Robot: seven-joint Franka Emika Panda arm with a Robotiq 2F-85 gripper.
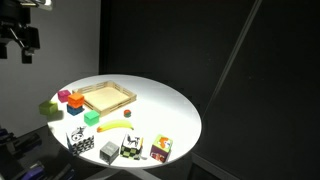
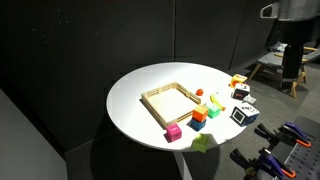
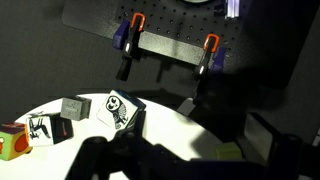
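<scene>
My gripper (image 1: 15, 56) hangs at the upper left in the first exterior view, high above the table's near edge and away from every object. In the wrist view its dark fingers (image 3: 131, 150) stand wide apart, open, with nothing held between them. A shallow wooden tray (image 1: 91, 100) lies on the round white table (image 1: 165, 105). Beside it are a pink block (image 2: 173, 132), an orange block (image 2: 200, 114) on top of a blue one (image 2: 197, 125), a green block (image 1: 92, 118) and a yellow-green block (image 2: 200, 143). A yellow banana (image 1: 115, 125) lies nearer the edge.
Several picture cubes line the table's edge, including a black-and-white one (image 1: 80, 139) and a colourful one (image 1: 162, 148); a grey cube (image 1: 109, 152) sits among them. A small reddish object (image 1: 127, 113) lies near the tray. The table's far side is bare.
</scene>
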